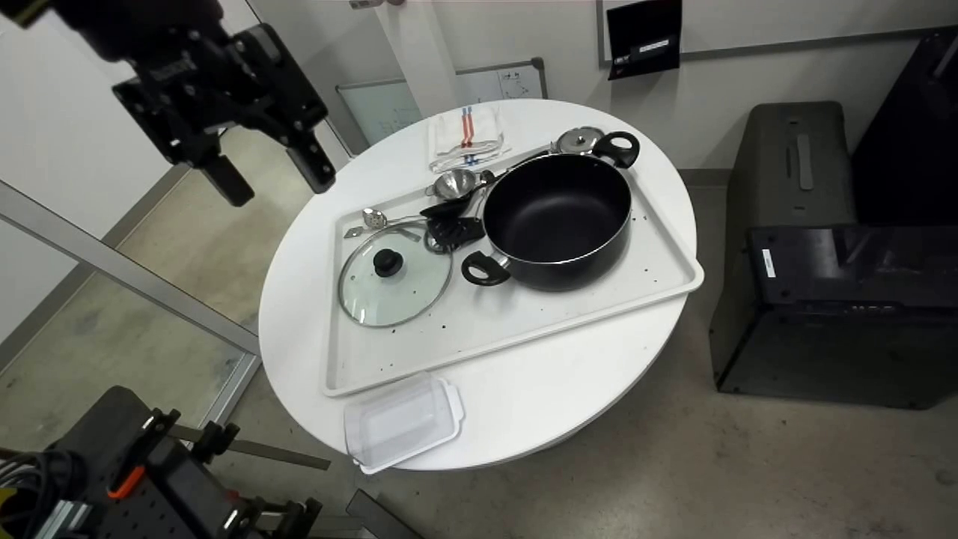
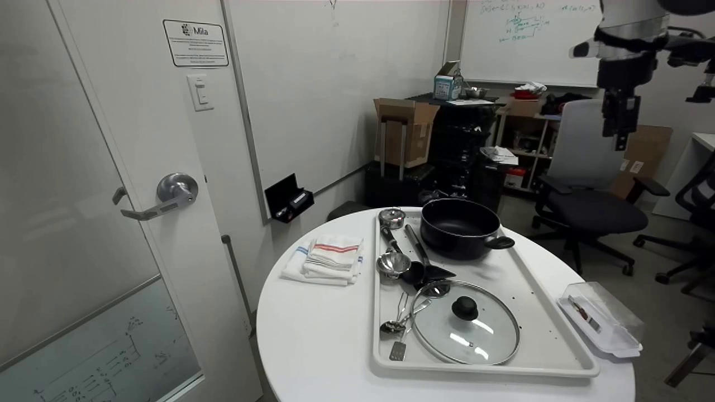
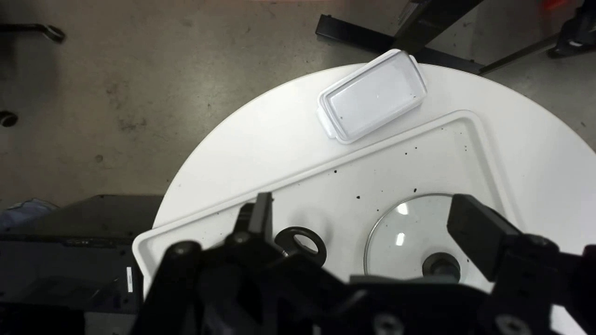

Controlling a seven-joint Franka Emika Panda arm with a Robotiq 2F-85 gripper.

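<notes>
My gripper [image 1: 276, 187] hangs high at the upper left of exterior view 1, open, with its fingers wide apart and nothing between them. On the tray [image 1: 539, 325] stands a black two-handled pot [image 1: 557, 211], empty inside. A glass lid [image 1: 415, 283] with a black knob [image 1: 388, 262] lies flat beside it. In the wrist view, the lid [image 3: 399, 229] shows near one finger, and a pot handle [image 3: 313, 233] near the other; the rest of the pot is hidden behind the gripper. Several utensils, among them a metal strainer [image 2: 393, 264], lie along the tray's side.
A clear plastic container [image 1: 404, 422] sits at the table's edge outside the tray. Folded white towels [image 2: 328, 260] rest at the opposite side. A small metal lid-like item [image 1: 579, 139] lies near the pot's far handle. The tray's front strip is bare.
</notes>
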